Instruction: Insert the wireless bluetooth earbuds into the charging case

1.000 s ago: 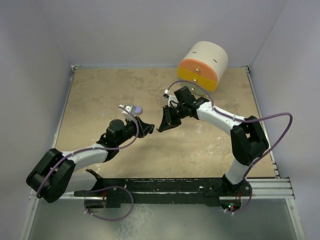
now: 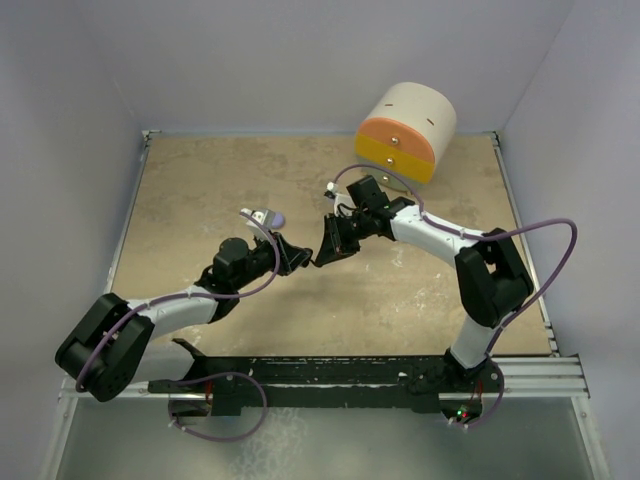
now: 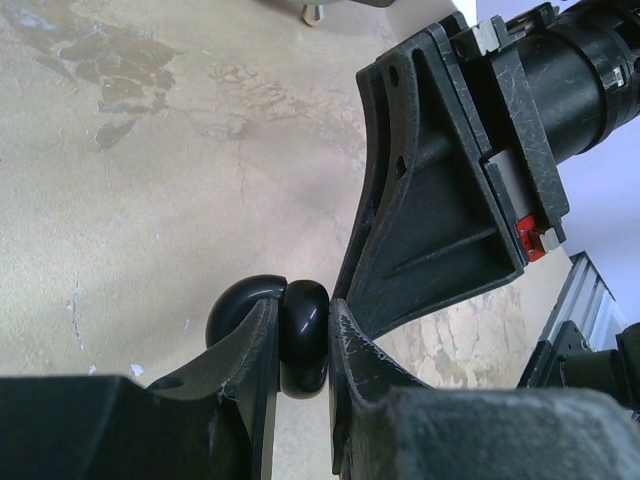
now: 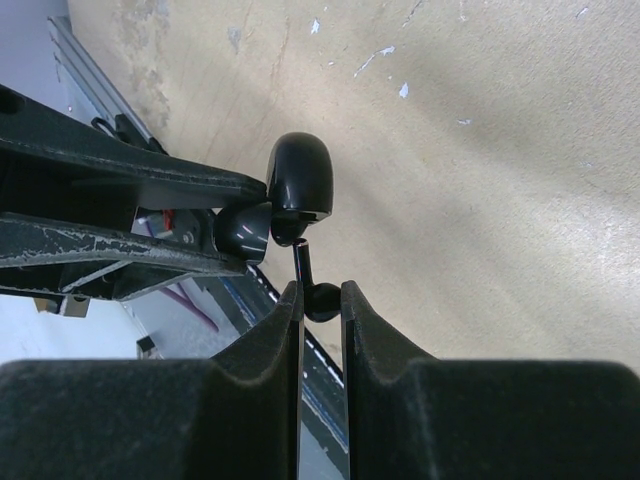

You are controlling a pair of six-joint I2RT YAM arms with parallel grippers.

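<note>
Near mid-table my two grippers almost meet in the top view. My left gripper [image 2: 304, 258] is shut on the glossy black charging case [image 3: 303, 325], which looks open, with one rounded part between the fingers and another beside them. In the right wrist view the case [image 4: 301, 175] stands out past the left fingers [image 4: 130, 240]. My right gripper is shut on a small black earbud [image 4: 322, 305]. Its thin stem points up at the case's lower edge, very close to it; whether it is inside a slot cannot be made out. The left fingers hide the earbud in the left wrist view.
A white rounded cabinet [image 2: 428, 110] with orange and yellow drawers stands at the back right. A small purple object [image 2: 278, 219] lies behind the left gripper. Bare table surrounds the grippers in front and at the far left.
The small gap between the two grippers has narrowed: the left one has shifted slightly right, while the right one has moved slightly down and left. Both keep their hold.
</note>
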